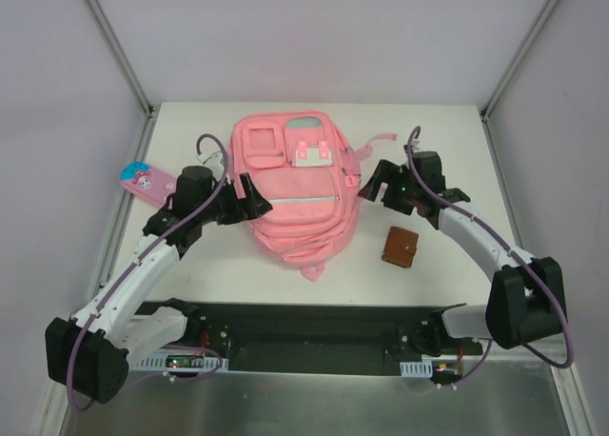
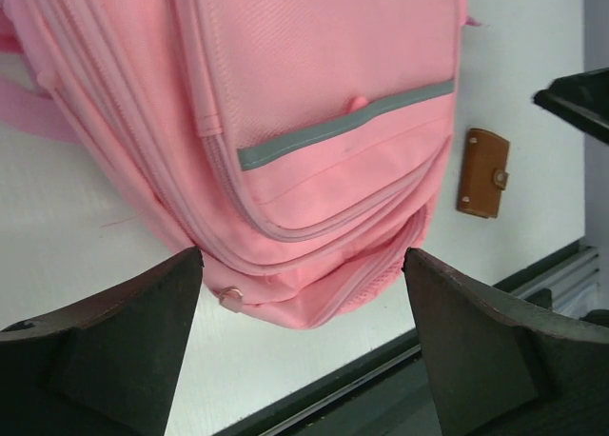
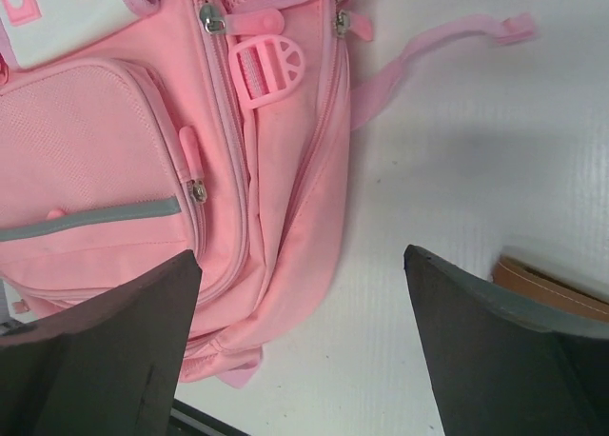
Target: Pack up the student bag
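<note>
The pink backpack [image 1: 295, 174] lies front-up on the table, also filling much of the left wrist view [image 2: 314, 188] and right wrist view [image 3: 86, 141]. My left gripper [image 1: 249, 196] hangs open over its left middle, with nothing seen between its fingers. My right gripper [image 1: 379, 184] stands open just beyond the bag's right edge. A brown wallet [image 1: 400, 247] with a snap strap lies to the right of the bag's lower part. A pink pouch with a cartoon print [image 1: 147, 183] lies at the table's left edge, partly behind the left arm.
The white table [image 1: 447, 284] has free room in front and at the back right. Its front edge borders a dark gap. Pink straps [image 3: 400, 65] stick out from the bag's right side, and walls stand at the back and sides.
</note>
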